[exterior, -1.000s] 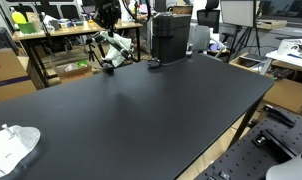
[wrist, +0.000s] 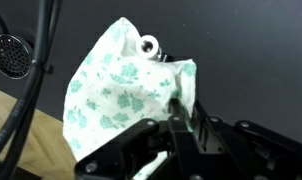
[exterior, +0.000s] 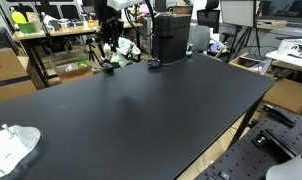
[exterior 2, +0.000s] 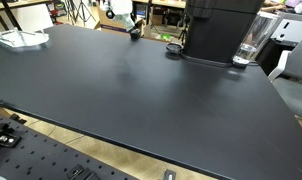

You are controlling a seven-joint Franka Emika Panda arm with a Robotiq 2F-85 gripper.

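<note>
A white cloth with green flower prints (wrist: 121,95) spreads across the wrist view and bunches up toward my gripper. The fingertips are largely hidden by its folds, so how firmly they close on it is unclear. In exterior view 1 the cloth (exterior: 127,48) is at the far edge of the black table, beside the dark hand. Exterior view 2 shows only the lower part of the cloth (exterior 2: 122,14) at the top. A small round white piece with a dark centre (wrist: 147,46) shows at the cloth's edge.
A tall black box (exterior 2: 219,30) stands on the table, with a clear container (exterior 2: 253,40) beside it. Near the cloth are a round dark object (exterior 2: 173,48) and a small dark item (exterior 2: 135,33). A white dish (exterior: 11,148) sits at the near left. Mid-table is clear.
The cloth has shifted slightly to the right in exterior view 1 and its hanging shape has changed. The dish and the box have stayed put.
</note>
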